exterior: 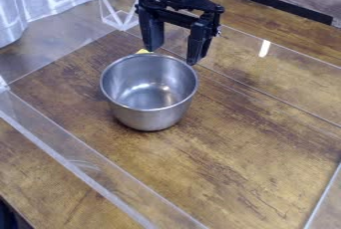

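Observation:
A stainless steel bowl (150, 109) stands upright on the wooden table, in the middle left of the camera view. Above its back rim hangs my black gripper (177, 40), open, its two fingers spread and apart from the bowl, with nothing visible between them. A small yellow object (142, 51) shows just behind the bowl, mostly hidden by it.
Clear plastic walls or strips run along the left and right of the wooden table (253, 153). A white curtain (40, 4) hangs at the back left. The table to the right of and in front of the bowl is clear.

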